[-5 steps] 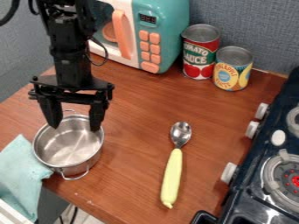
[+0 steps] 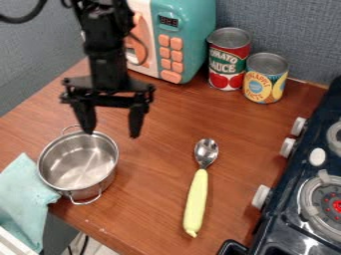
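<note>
My black gripper [image 2: 111,122] hangs over the wooden counter, its two fingers spread open with nothing visible between them, just above and behind a steel pot [image 2: 80,164] at the left. A spoon [image 2: 205,151] with a yellow handle lies to the right of the pot; the yellow part [image 2: 196,202] points toward the front edge.
A teal toy microwave [image 2: 170,40] and two cans, tomato sauce [image 2: 229,60] and a yellow-label can [image 2: 264,80], stand at the back. A black stove [image 2: 300,199] fills the right. A light blue cloth [image 2: 24,199] lies at front left. The counter's middle is clear except for the yellow-handled spoon.
The gripper has risen a little and shifted slightly right, away from the pot. The objects on the counter look unmoved.
</note>
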